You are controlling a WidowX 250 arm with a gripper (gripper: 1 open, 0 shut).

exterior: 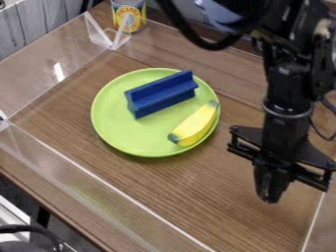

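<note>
My black gripper [273, 183] hangs low over the wooden board at the right, beside the green plate, its fingers shut with nothing visible between them. On the green plate [121, 129] lie a blue block [160, 93] and a yellow banana [196, 123], both to the left of the gripper.
A can [128, 16] stands at the back left. Clear plastic walls edge the wooden tray on the left and front. Bare board [157, 197] lies in front of the plate and at the back right.
</note>
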